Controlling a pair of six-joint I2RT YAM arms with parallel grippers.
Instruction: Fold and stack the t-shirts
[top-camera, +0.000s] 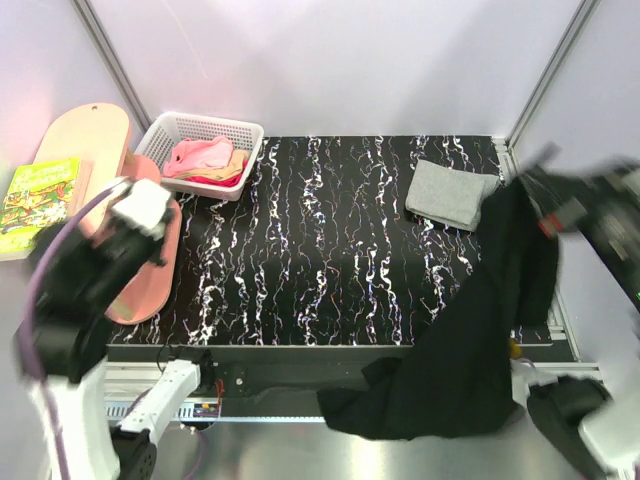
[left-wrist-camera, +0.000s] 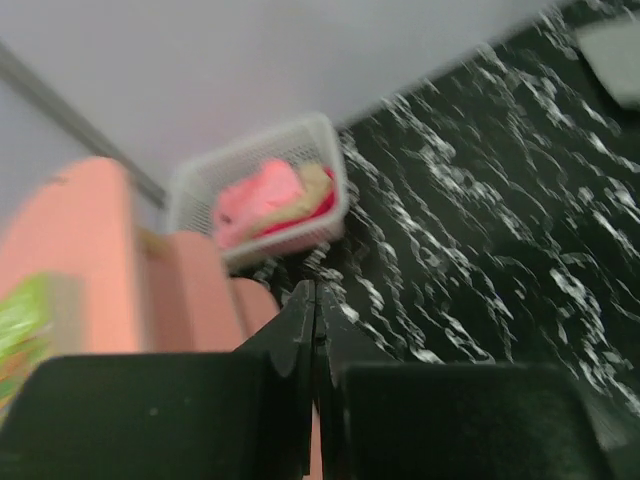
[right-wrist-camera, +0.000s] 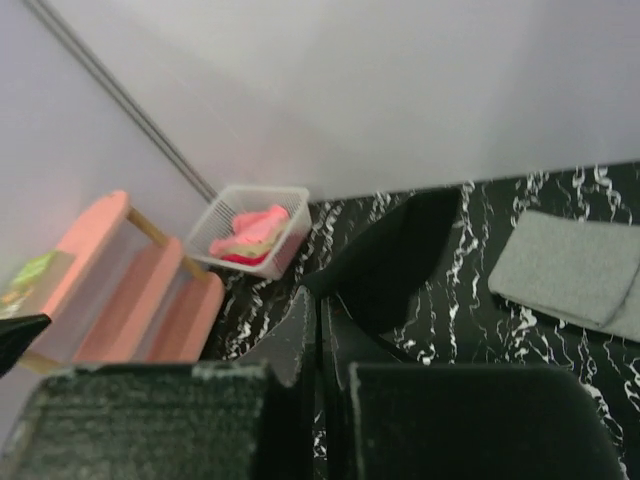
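Note:
A black t-shirt (top-camera: 420, 390) hangs from my right gripper over the table's front right, trailing beyond the front edge; in the right wrist view its fabric rises at the shut fingertips. My left gripper is shut with no shirt visible between its fingers, near the pink shelf at the left. A folded grey shirt (top-camera: 450, 192) lies at the back right of the marble table (top-camera: 310, 240).
A white basket (top-camera: 170, 135) with pink, beige and red cloths stands at the back left. A pink shelf (top-camera: 150, 300) with a book (top-camera: 35, 205) lines the left side. The middle of the table is bare.

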